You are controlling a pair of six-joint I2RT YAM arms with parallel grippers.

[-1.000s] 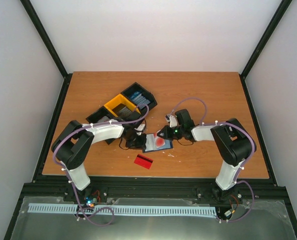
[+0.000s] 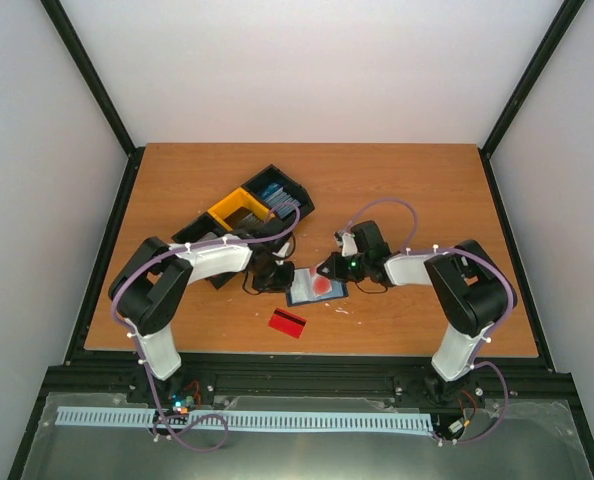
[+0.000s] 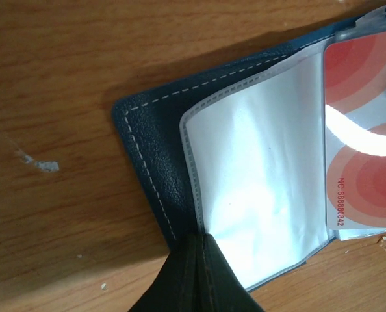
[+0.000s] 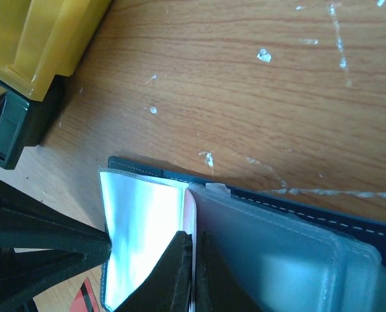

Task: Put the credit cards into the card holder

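The card holder (image 2: 302,290) lies open on the table, a dark cover with clear sleeves (image 3: 258,169); a red and white card (image 3: 362,188) shows in it in the left wrist view. My left gripper is shut at the sleeve edge on the holder's left side. My right gripper is shut on the edge of the thin upright red and white card (image 4: 189,218). A red card (image 2: 287,323) lies on the table in front of the holder.
A black organiser (image 2: 287,185) with a yellow compartment (image 2: 227,205) stands behind and left of the holder, holding several blue items. The table is clear at the back right and front right.
Both arms and the holder have shifted very slightly in the top view; otherwise little differs.
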